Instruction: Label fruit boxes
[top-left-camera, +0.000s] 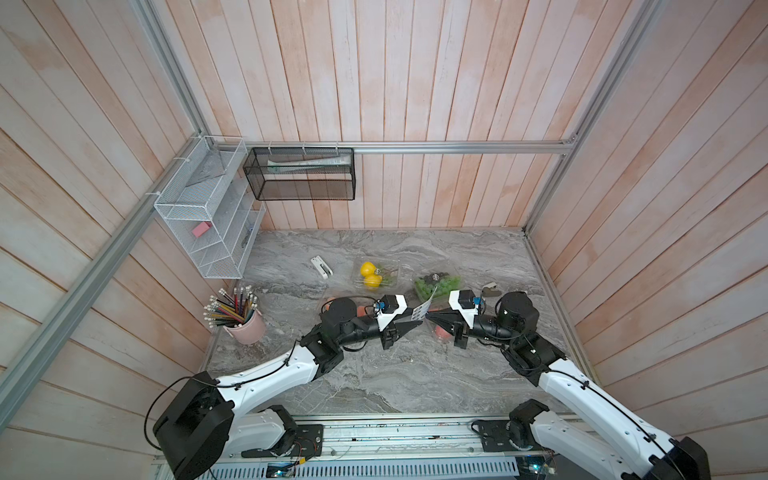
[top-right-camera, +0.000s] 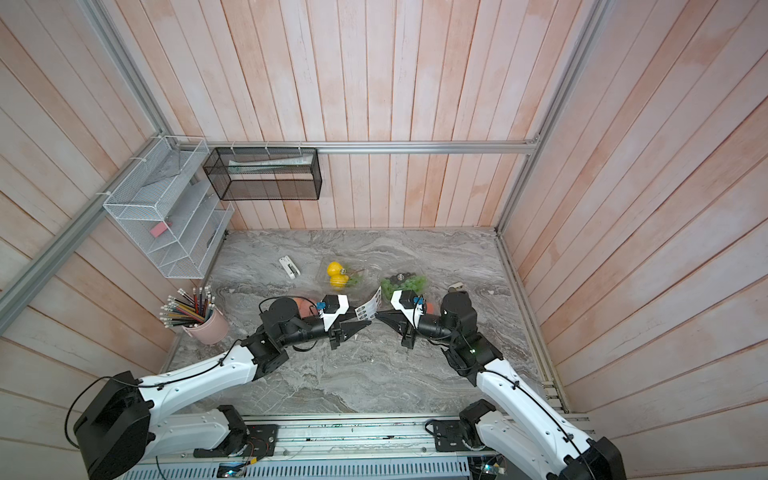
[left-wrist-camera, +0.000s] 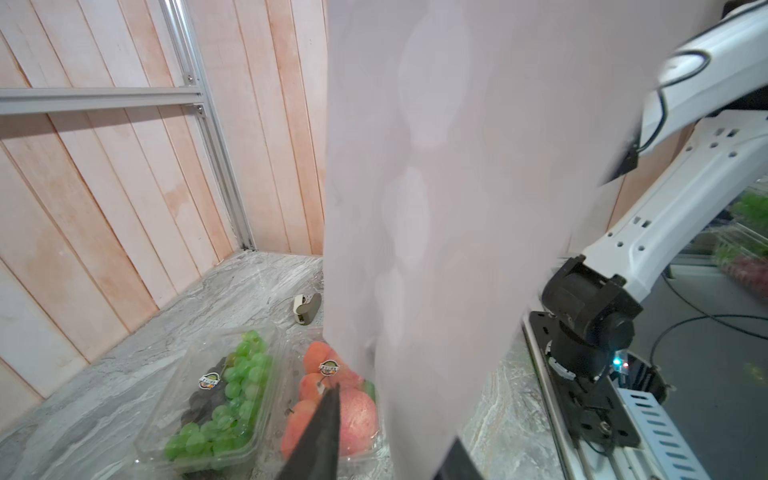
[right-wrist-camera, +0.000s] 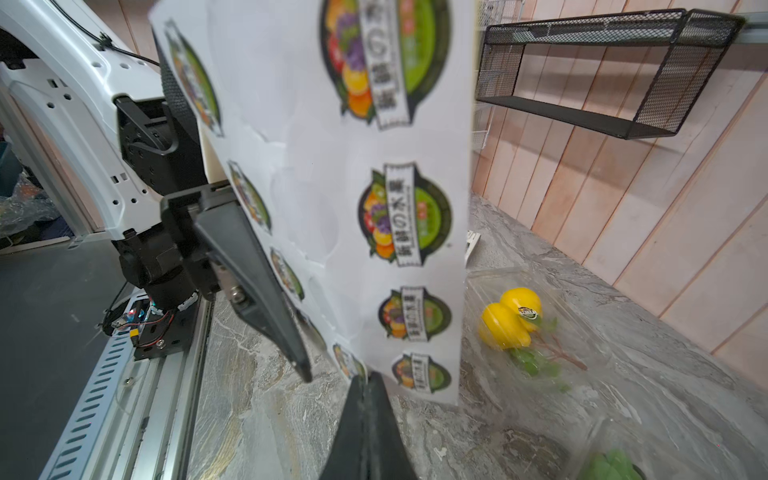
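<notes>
A white sticker sheet with fruit logos hangs between the grippers; the left wrist view shows its blank back. My right gripper is shut on the sheet's lower edge. My left gripper (top-left-camera: 417, 319) is beside it; in the right wrist view its visible finger (right-wrist-camera: 256, 296) stands off the sheet's lower edge, the gripper part open. Behind are clear boxes: lemons (top-left-camera: 369, 273), green and dark grapes (left-wrist-camera: 220, 400), pinkish fruit (left-wrist-camera: 336, 400). The lemon, grape and pinkish-fruit boxes carry round labels.
A pink pen cup (top-left-camera: 244, 328) stands at the left, below white wire shelves (top-left-camera: 216, 248). A black mesh basket (top-left-camera: 300, 192) hangs on the back rail. A white stapler-like object (top-left-camera: 321, 266) lies at the back left. The front counter is clear.
</notes>
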